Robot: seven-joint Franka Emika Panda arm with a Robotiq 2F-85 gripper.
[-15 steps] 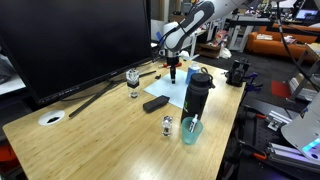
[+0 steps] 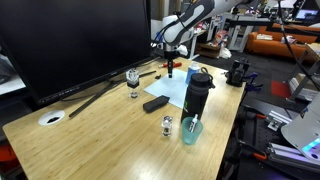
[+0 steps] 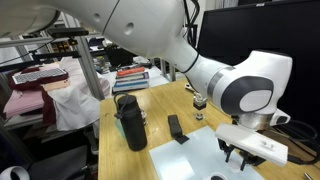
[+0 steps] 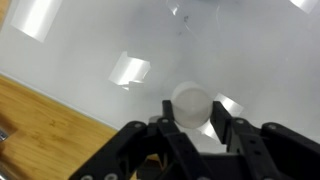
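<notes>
A small white round-ended object sits between the tips of my gripper, which is shut on it. Only its end faces the wrist camera, so its full shape cannot be told. Below it lies a pale glossy sheet with bright reflections. From the second exterior view, my gripper hangs over the right part of that sheet. The first exterior view has my gripper small and far off, by the sheet's far left side.
A black thermos, a green cup and a black case stand nearer the front. A blue bottle is right of the sheet. The dark screen bounds the back; the table's left front is clear.
In the first exterior view, my arm and gripper have shifted slightly left and up, away from the sheet's middle. The other objects stay where they were.
</notes>
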